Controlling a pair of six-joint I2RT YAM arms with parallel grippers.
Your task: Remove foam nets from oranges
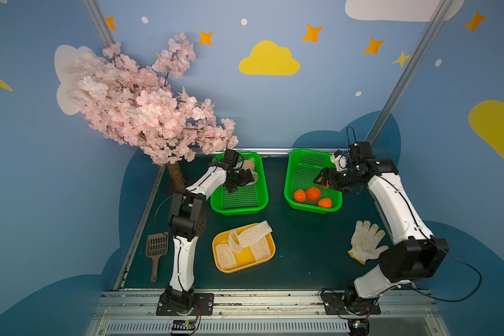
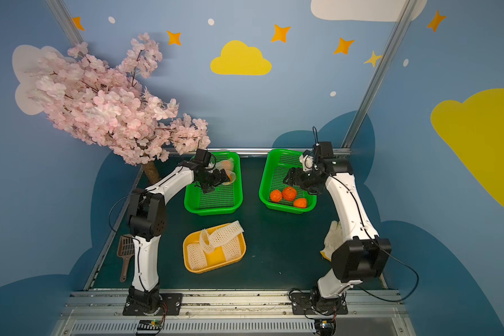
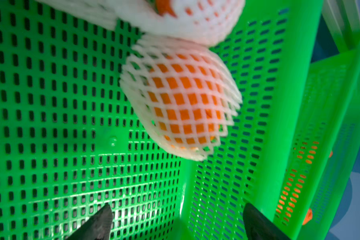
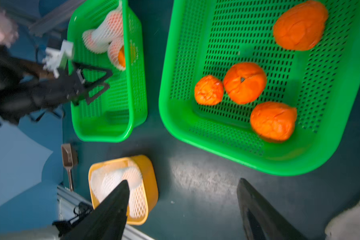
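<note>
Two oranges in foam nets, the nearer one (image 3: 184,100) filling the middle of the left wrist view, lie in the left green basket (image 1: 238,207). Over them my left gripper (image 1: 240,180) is open, its fingertips at the bottom of the left wrist view, holding nothing. Four bare oranges sit in the right green basket (image 4: 176,120), among them one at back right (image 4: 300,26) and one in the middle (image 4: 244,82). Above that basket my right gripper stands open and empty.
A yellow tray (image 1: 243,262) with several loose nets is at the front middle. A glove (image 1: 366,243) lies front right, a brown scoop (image 1: 156,246) front left. A blossom tree (image 1: 151,112) overhangs the back left.
</note>
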